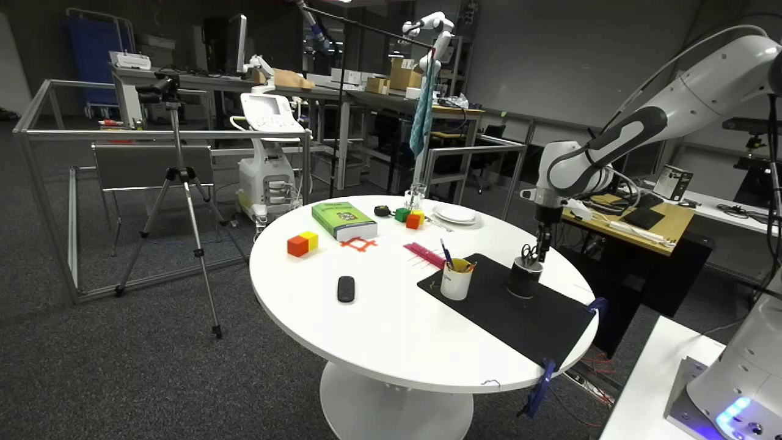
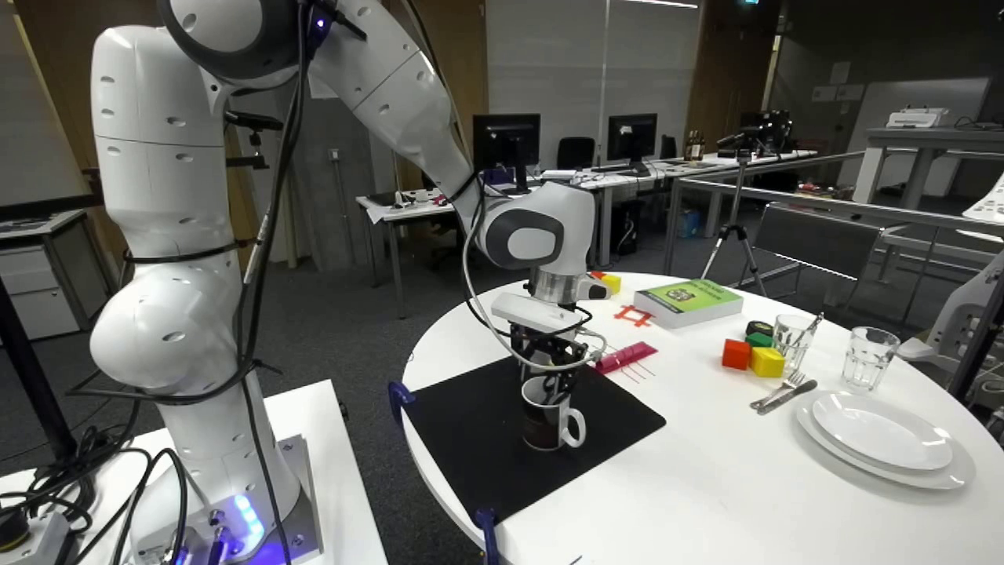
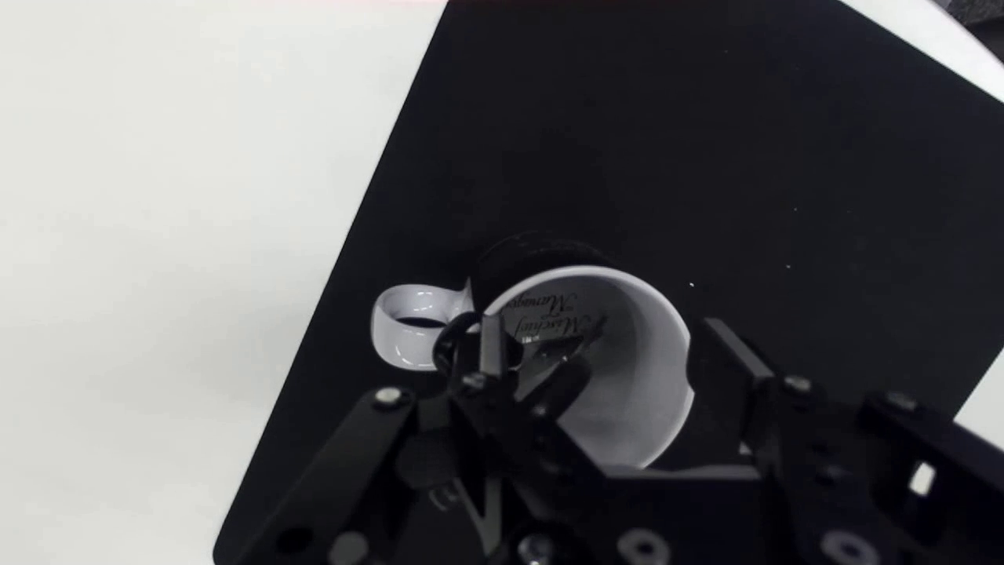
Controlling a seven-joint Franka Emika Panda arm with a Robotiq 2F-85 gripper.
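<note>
A dark mug with a white inside (image 3: 649,386) stands upright on the black mat (image 3: 715,169), its white handle (image 3: 405,353) pointing left in the wrist view. Scissors (image 1: 527,253) stand in this mug, with their black handle loops (image 3: 447,340) at its rim near the handle. My gripper is over the mug, pointing down, its fingers apart. One finger (image 3: 492,347) overlaps the scissors' loops; whether it touches them I cannot tell. The other finger (image 3: 739,348) is beyond the opposite rim. In exterior view 2, my arm partly covers the mug (image 2: 541,422).
A white cup with pens (image 1: 456,283) stands close by on the mat. Blue clamps (image 1: 540,385) grip the table edge. Farther off are a green book (image 1: 343,219), coloured blocks (image 2: 750,355), glasses (image 2: 867,358) and plates (image 2: 885,428). The table's near left is mostly clear.
</note>
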